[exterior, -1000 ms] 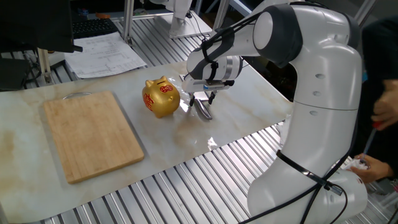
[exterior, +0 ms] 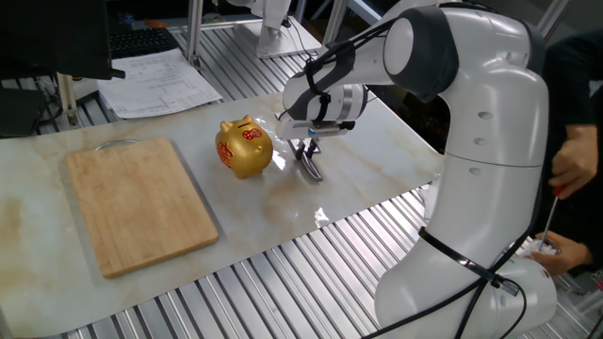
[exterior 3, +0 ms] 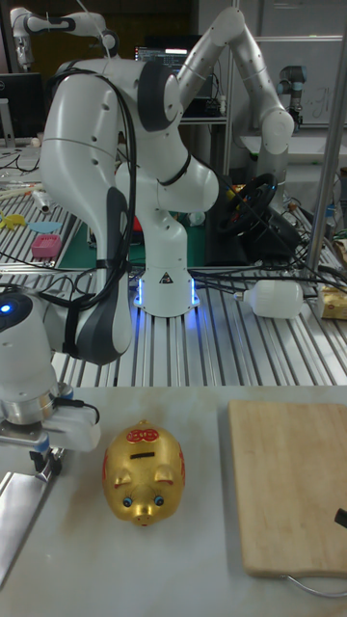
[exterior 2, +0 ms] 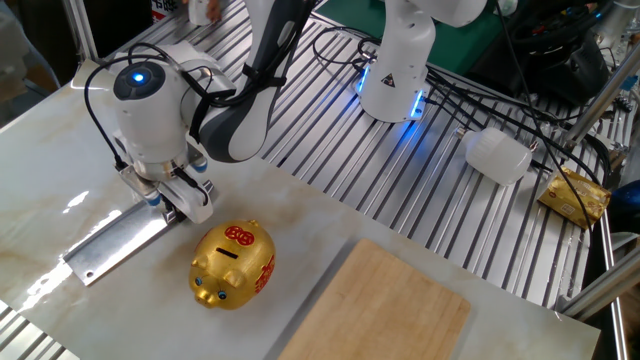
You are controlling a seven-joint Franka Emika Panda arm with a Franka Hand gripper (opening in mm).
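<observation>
A metal cleaver with a broad flat blade [exterior 2: 118, 242] is at the table's side, and its curved handle [exterior: 310, 170] shows below my gripper [exterior: 306, 149]. The fingers have come together around the handle, so my gripper looks shut on it, though the hand partly hides the contact. Whether the blade touches the table is hard to tell. Close beside the cleaver stands a gold piggy bank [exterior: 244, 148] with red markings, apart from the gripper. Beyond the pig lies a wooden cutting board [exterior: 141, 205] with a metal loop handle.
Sheets of paper [exterior: 158, 85] lie past the table's edge. A white bulb-shaped object [exterior 2: 498, 156] and a gold box [exterior 2: 575, 197] sit on the slatted metal surface near the robot base. A person's hands [exterior: 573, 160] are at the far right. Bare tabletop surrounds the board.
One second ago the fingers stood wide apart on both sides of the cleaver's handle; they have since closed in on it. The arm, piggy bank and board have stayed put.
</observation>
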